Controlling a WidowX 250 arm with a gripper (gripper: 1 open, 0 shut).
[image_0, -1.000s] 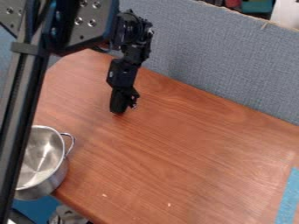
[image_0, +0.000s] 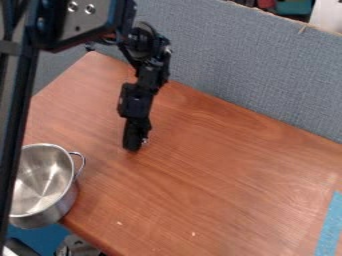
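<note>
My black gripper (image_0: 135, 138) points down at the wooden table (image_0: 214, 190), low over its left-middle part, with its tip at or close to the surface. It is shut, and nothing shows between its fingers, though the tip is small and dark. A steel pot (image_0: 44, 185) with a side handle stands at the lower left, apart from the gripper and partly behind the black arm bar at the image's left.
A grey padded wall (image_0: 254, 80) runs along the back of the table. A blue strip (image_0: 329, 222) lies at the right edge. The middle and right of the table are clear.
My gripper has moved down in the view, toward the near side of the table, and the upper arm has shifted with it. The pot has not moved.
</note>
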